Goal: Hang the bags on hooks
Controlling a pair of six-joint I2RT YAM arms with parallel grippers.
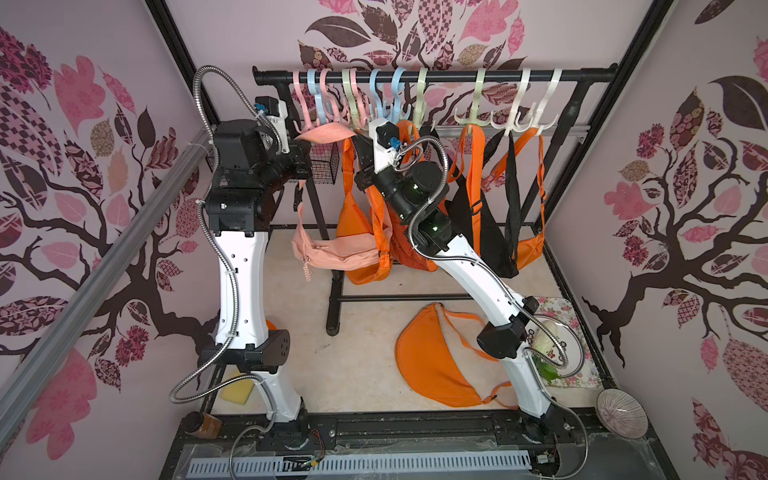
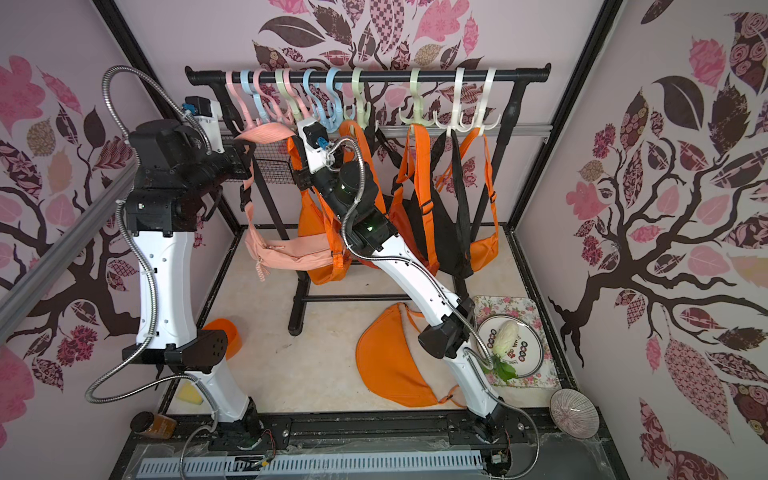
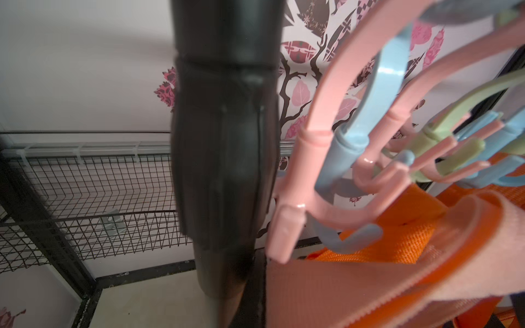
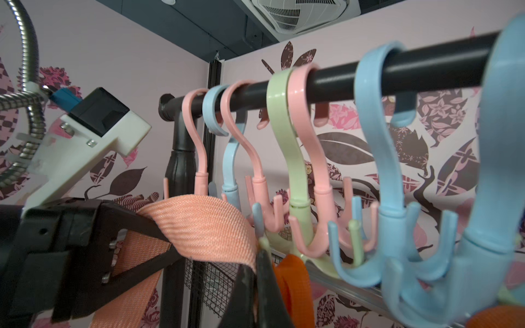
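Observation:
A pink belt bag (image 1: 344,252) hangs below the hook rack by its strap (image 1: 329,132). My left gripper (image 1: 304,149) is shut on one part of that strap, near the rack's left post. My right gripper (image 1: 360,145) is shut on another part, and the band bows upward between the two. In the right wrist view the strap (image 4: 210,227) runs from the left fingers to the dark right fingers (image 4: 265,292). The left wrist view has the strap (image 3: 350,295) just below and right of the leftmost pink hook (image 3: 311,175), with blue, pink and green hooks behind.
A black rail (image 1: 448,76) carries several hooks; orange and black bags hang from those in the middle and at right. The rack's left post (image 3: 227,136) stands close to my left gripper. An orange bag (image 1: 432,364) lies on the floor; a plate (image 2: 528,364) sits front right.

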